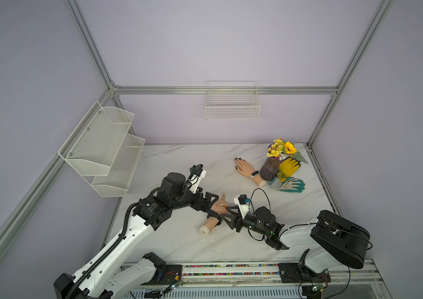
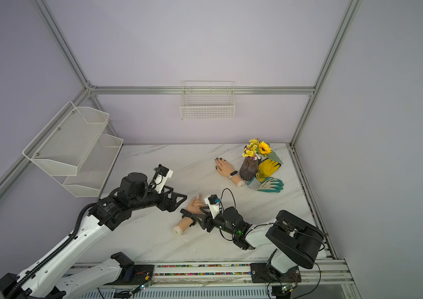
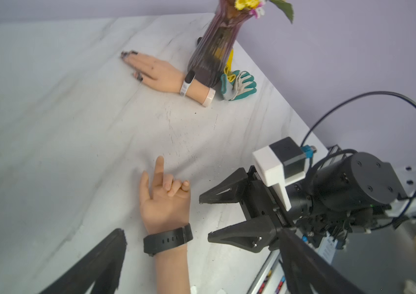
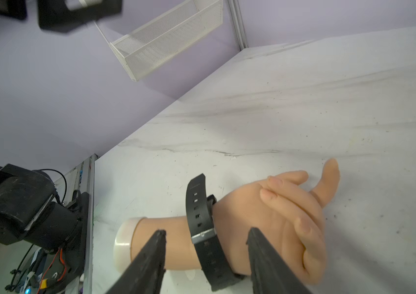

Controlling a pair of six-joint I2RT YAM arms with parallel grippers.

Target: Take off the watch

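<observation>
A mannequin hand lies palm up at the front middle, a black watch strap round its wrist; in the right wrist view the strap's holed end (image 4: 197,201) sticks up. My left gripper (image 1: 210,201) is open above the hand, its fingers at the lower edges of the left wrist view. My right gripper stands open just right of the hand, level with the wrist; in the right wrist view its fingertips lie either side of the strap, with no visible grip on it.
A second hand (image 3: 161,73) with a smartwatch (image 3: 187,82) lies at the back right beside a flower vase (image 1: 270,168) and gloves (image 1: 291,185). Wire baskets (image 1: 101,147) hang on the left and back walls. The table's left part is clear.
</observation>
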